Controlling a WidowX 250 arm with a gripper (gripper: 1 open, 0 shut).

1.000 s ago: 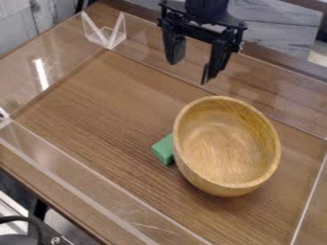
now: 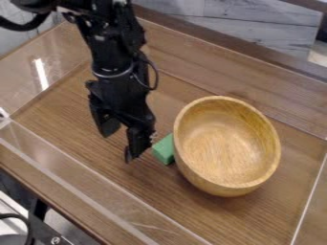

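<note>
My black gripper (image 2: 124, 134) hangs low over the wooden table, just left of a small green block (image 2: 163, 149). It is open. The block is partly hidden behind the left edge of a tan oval bowl (image 2: 228, 131), which looks empty.
The wooden table (image 2: 76, 172) is clear to the left and front. Its right part (image 2: 281, 206) beyond the bowl is bare too. A pale wood-grain surface lies along the back right.
My arm has come forward and down from the back of the table to beside the green block. The bowl and block look unmoved.
</note>
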